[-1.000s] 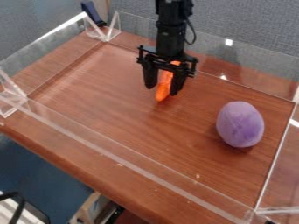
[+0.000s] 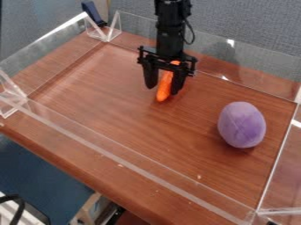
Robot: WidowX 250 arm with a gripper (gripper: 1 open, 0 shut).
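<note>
My black gripper (image 2: 164, 72) reaches down from the top centre over the wooden floor of the clear-walled enclosure. Its two fingers straddle an orange elongated object (image 2: 165, 89), like a carrot, which lies partly beneath the gripper body. Whether the fingers press on it cannot be told. A large purple egg-shaped object (image 2: 241, 125) rests at the right of the floor.
Transparent low walls (image 2: 141, 160) border the wooden surface (image 2: 100, 97) on all sides. The left and front of the floor are clear. A blue floor shows beyond the lower-left edge.
</note>
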